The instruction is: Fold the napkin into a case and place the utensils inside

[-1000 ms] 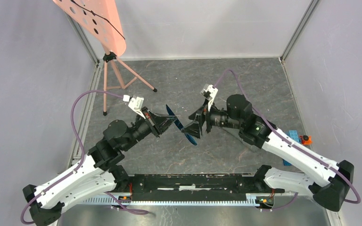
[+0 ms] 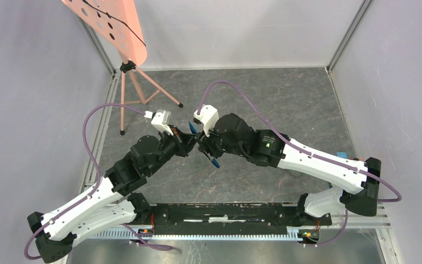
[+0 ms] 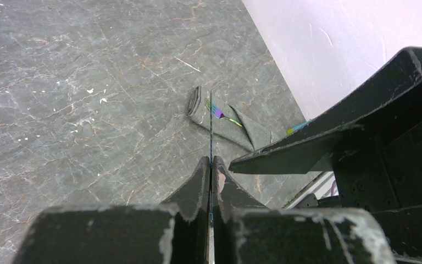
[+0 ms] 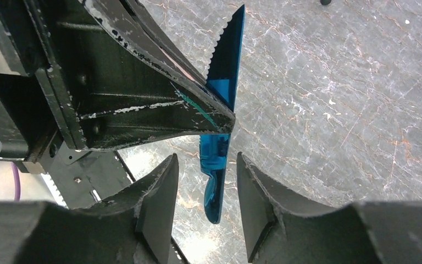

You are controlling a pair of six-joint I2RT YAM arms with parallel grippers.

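Note:
A dark blue serrated knife (image 4: 213, 181) stands between the grippers, which meet near the middle in the top view. My left gripper is shut on it; the knife is seen edge-on in the left wrist view. My right gripper is part open, its fingers either side of the knife's handle end, not visibly closed on it. In the left wrist view, a folded grey napkin (image 3: 226, 132) lies below on the floor with a rainbow fork (image 3: 220, 114) on it.
A pink board on a tripod (image 2: 134, 33) stands at the back left. Walls close in the sides and back. A blue item (image 2: 342, 155) lies at the right edge, mostly behind the right arm. The grey floor (image 2: 264, 88) at the back is otherwise clear.
My right gripper has moved left from the right side to the knife, right beside my left gripper. The left arm has barely moved; the knife has shifted slightly left.

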